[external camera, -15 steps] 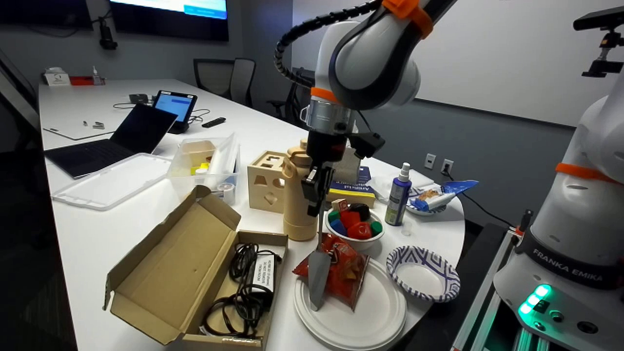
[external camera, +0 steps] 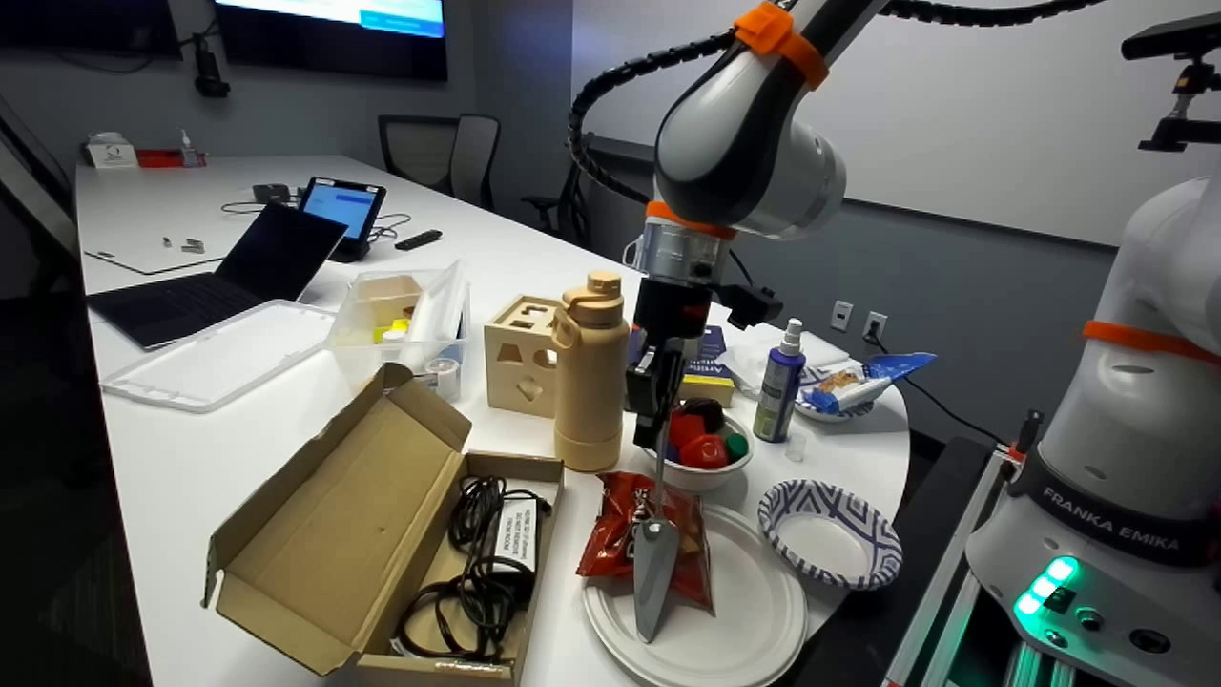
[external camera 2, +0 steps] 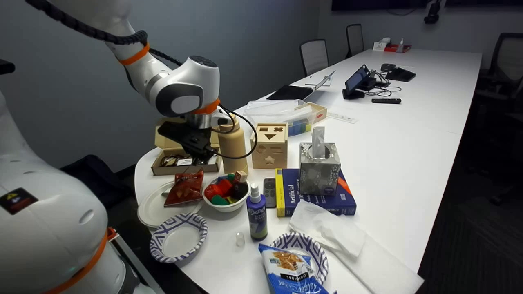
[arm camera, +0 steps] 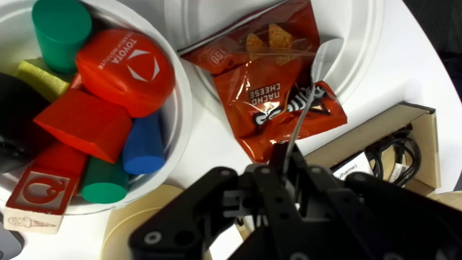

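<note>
My gripper is shut on the handle of a grey metal spatula [external camera: 654, 567], whose blade points down. In exterior view 1 the blade appears in front of a red chip bag [external camera: 619, 515] and over the white plate [external camera: 755, 595]. The chip bag [arm camera: 260, 95] lies crumpled, partly on the plate [arm camera: 368, 39] and partly past its rim, as the wrist view shows. Whether the blade touches the bag or the plate I cannot tell. Exterior view 2 hides most of the spatula behind the bag [external camera 2: 185, 188].
A white bowl of blocks [external camera: 710, 475] stands close behind the plate, beside a tan bottle [external camera: 589, 389]. An open cardboard box [external camera: 343, 515] with cables lies to the left. A patterned bowl [external camera: 830, 532] and a spray bottle [external camera: 779, 384] are to the right.
The arm and the spatula have shifted right in exterior view 1. The chip bag has turned, and the plate has slid slightly right.
</note>
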